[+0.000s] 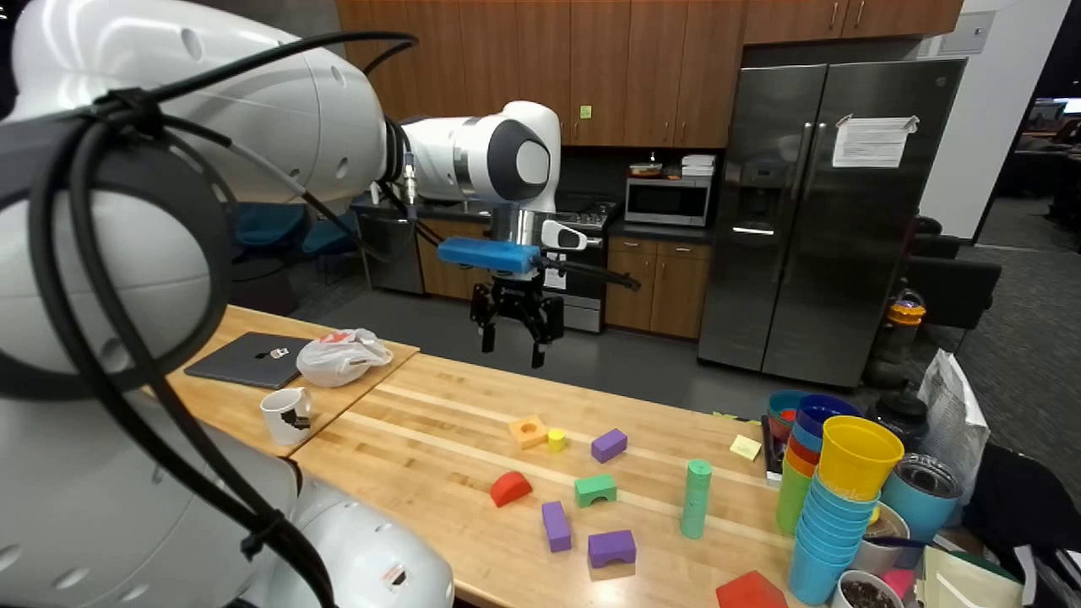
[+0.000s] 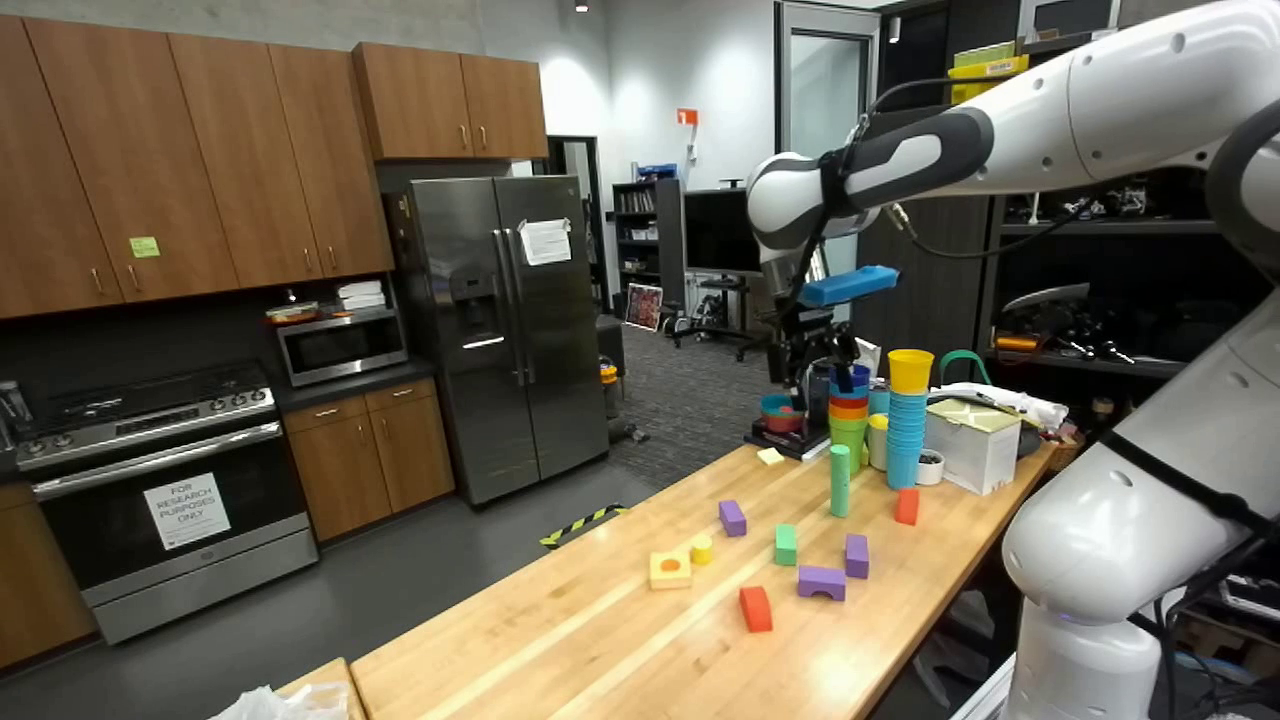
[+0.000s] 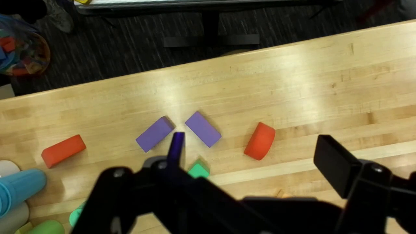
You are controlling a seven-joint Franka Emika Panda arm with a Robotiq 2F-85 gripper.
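My gripper [image 1: 514, 343] hangs open high over the wooden table, nothing between its fingers. In the wrist view its dark fingers [image 3: 338, 165] stand wide apart. Below lie loose blocks: a red half-round [image 1: 511, 488], a green arch [image 1: 595, 491], a purple arch [image 1: 612, 548], two more purple blocks, one a bar [image 1: 556, 526] and one farther back [image 1: 609, 445]. An orange-yellow block with a round hole [image 2: 671, 570] lies beside a small yellow cylinder [image 2: 702, 550]. A green cylinder [image 1: 696, 498] stands upright. A red block [image 2: 907, 506] rests near the table's front edge.
Stacked blue and yellow cups [image 2: 909, 414] and another colourful cup stack [image 2: 849, 420] crowd the far end of the table. A white mug [image 1: 288, 415], a laptop [image 1: 247, 360] and a plastic bag [image 1: 344, 356] occupy the other end. Bare tabletop [image 2: 528, 624] lies between.
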